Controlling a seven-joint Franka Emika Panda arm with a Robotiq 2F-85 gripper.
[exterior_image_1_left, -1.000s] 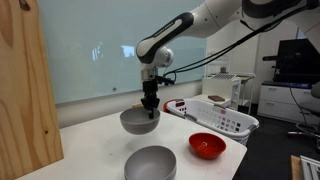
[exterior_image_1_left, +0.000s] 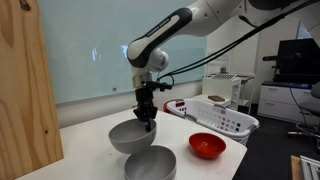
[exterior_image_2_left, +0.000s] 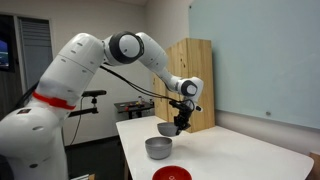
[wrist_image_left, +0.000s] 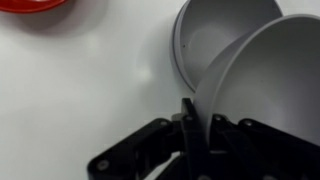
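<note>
A grey bowl (exterior_image_1_left: 130, 136) hangs tilted from my gripper (exterior_image_1_left: 148, 112), which is shut on its rim. In the wrist view the held bowl (wrist_image_left: 275, 85) fills the right side, its rim edge passing between the fingers. A second grey bowl (exterior_image_1_left: 150, 164) rests on the white table nearer the exterior camera, and the held bowl's lower edge is close to it. Whether the two bowls touch is hard to tell. The red bowl (exterior_image_1_left: 208, 146) stands apart to the right on the table.
A white laundry basket (exterior_image_1_left: 222, 122) stands behind the red bowl. At the left rises a wooden panel (exterior_image_1_left: 28, 80), and a pale glass board (exterior_image_1_left: 85, 60) lines the back. Bare white table (exterior_image_2_left: 235, 155) lies open on the right in the second exterior view.
My gripper has come down with the grey bowl, moving slightly left and nearer the second grey bowl. That bowl and the red one have stayed put.
</note>
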